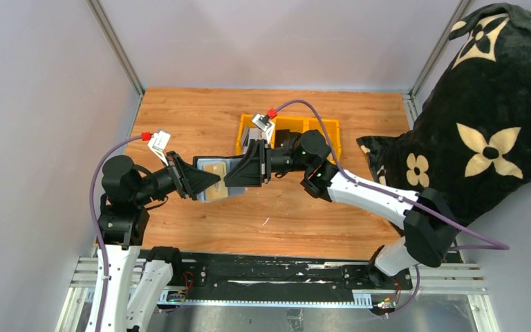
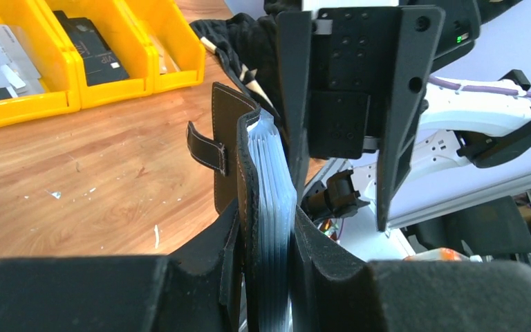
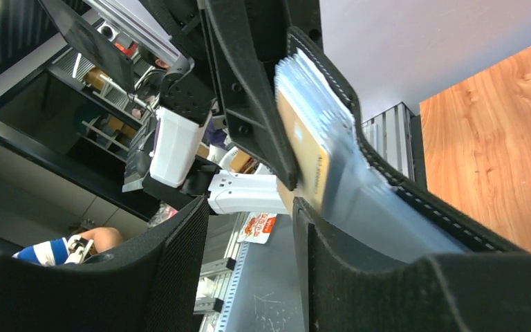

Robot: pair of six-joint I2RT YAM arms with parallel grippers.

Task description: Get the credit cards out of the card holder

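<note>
The card holder (image 1: 236, 165), with a dark cover and pale clear sleeves, is held up over the table roughly flat, sleeves facing up. My left gripper (image 1: 214, 181) is shut on it. Seen from the left wrist, the sleeves (image 2: 271, 187) show edge-on between its fingers, with the brown strap sticking out to the left. A gold card (image 3: 302, 138) shows in the outermost sleeve in the right wrist view. There my right gripper has its fingers apart and nothing between them. One fingertip lies close to the gold card; whether it touches cannot be told.
Behind the holder sits a yellow divided bin (image 2: 76, 90) with pale cards or papers and a dark item inside. A black patterned cushion (image 1: 484, 117) fills the right side. The front of the wooden table (image 1: 304, 221) is clear.
</note>
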